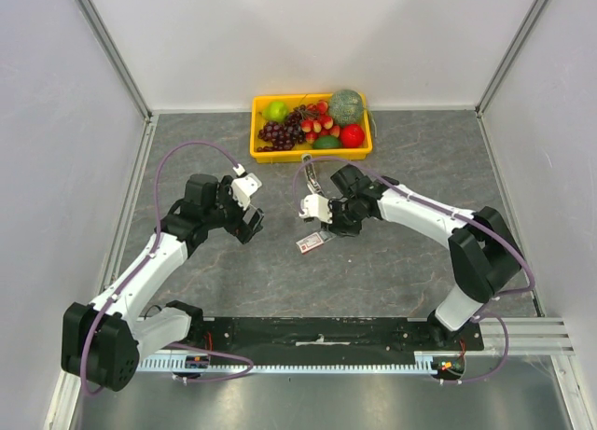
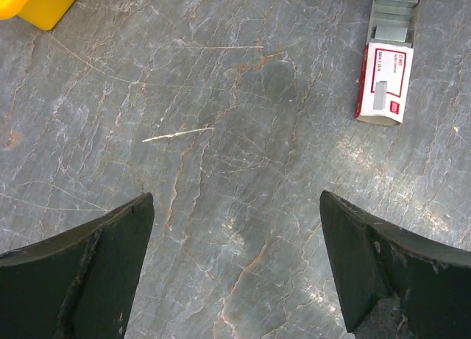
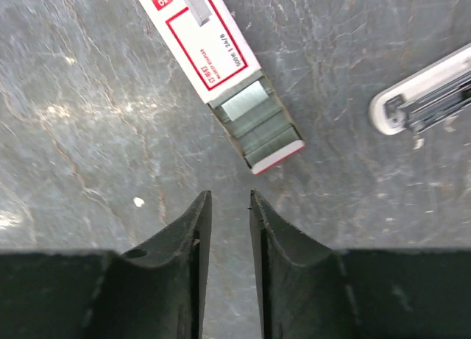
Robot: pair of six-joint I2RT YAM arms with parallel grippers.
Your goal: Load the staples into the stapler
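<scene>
A red-and-white staple box [image 2: 385,85] lies at upper right in the left wrist view, its tray slid out with a silvery staple strip showing. Right of it in the right wrist view is a stapler [image 3: 419,96] with white base and metal channel, partly out of frame; from above it lies behind the box [image 1: 311,244]. My right gripper is over the table just beside the tray's end, part open with nothing visible between its fingertips. My left gripper hangs open over bare table, left of the box.
A yellow basket of fruit [image 1: 263,152] stands at the back centre. The front and sides of the grey table [image 1: 252,281] are largely clear. White walls bound the work area.
</scene>
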